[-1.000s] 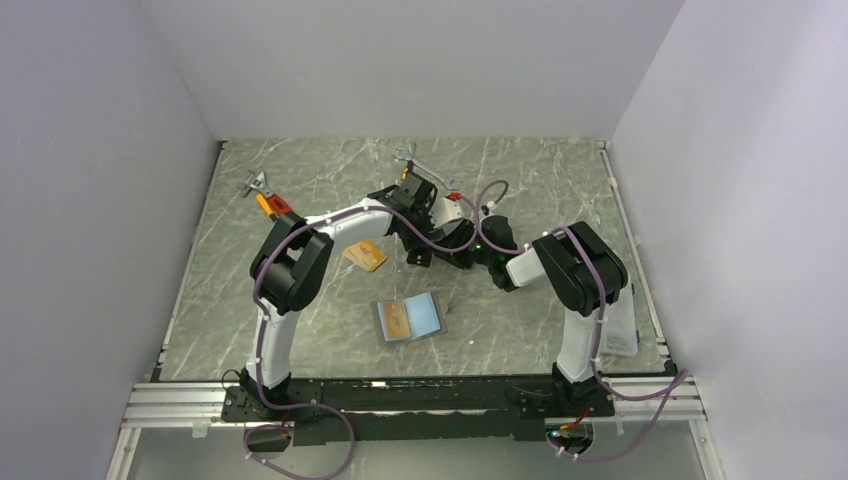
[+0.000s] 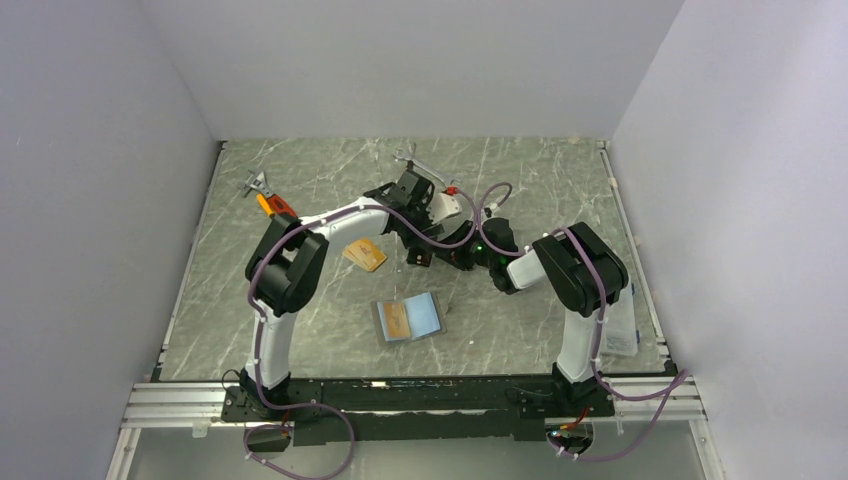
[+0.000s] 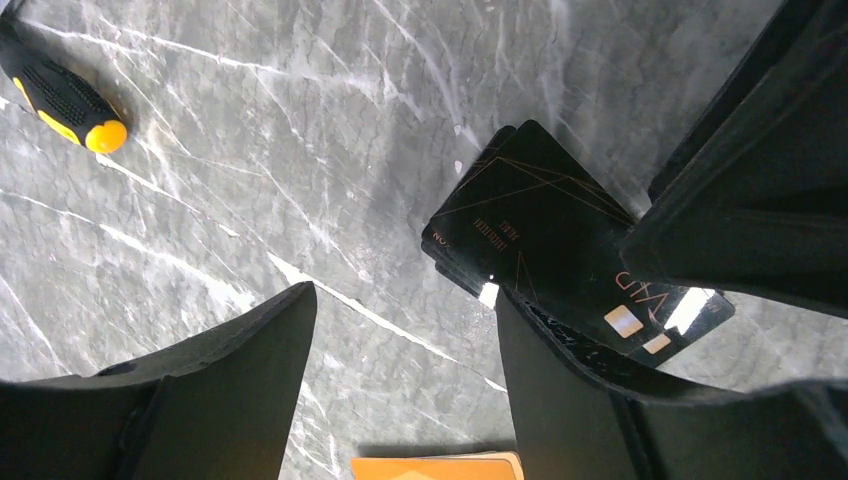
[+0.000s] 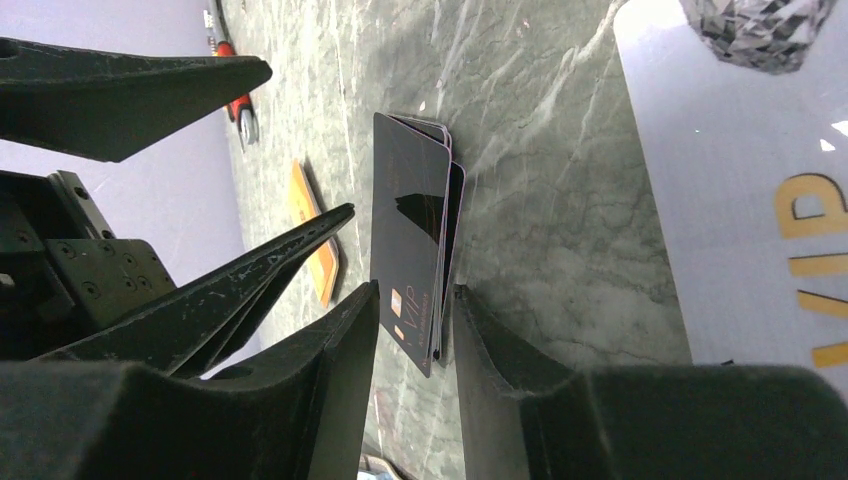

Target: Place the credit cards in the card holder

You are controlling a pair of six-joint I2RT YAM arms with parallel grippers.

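A small pile of black cards [image 2: 419, 258] [image 3: 540, 230] [image 4: 405, 230] lies on the marble table. My left gripper hangs over it, fingers apart and empty. My right gripper is low beside the pile, fingertips apart at its near end; whether a card edge sits between them is unclear. Gold-orange cards [image 2: 364, 254] [image 3: 435, 468] lie left of the black ones. A white VIP card [image 4: 720, 190] lies close by. The open card holder [image 2: 422, 315], blue inside with a gold card in its left half, lies at the front centre.
Wrenches [image 2: 428, 168] and a screwdriver [image 3: 70, 100] lie behind the grippers; pliers [image 2: 275, 203] lie at the back left. A clear plastic box [image 2: 620, 325] is at the right edge. The front left table is clear.
My left arm has moved slightly back toward the left. My right gripper has shifted only slightly; the cards and holder look unchanged.
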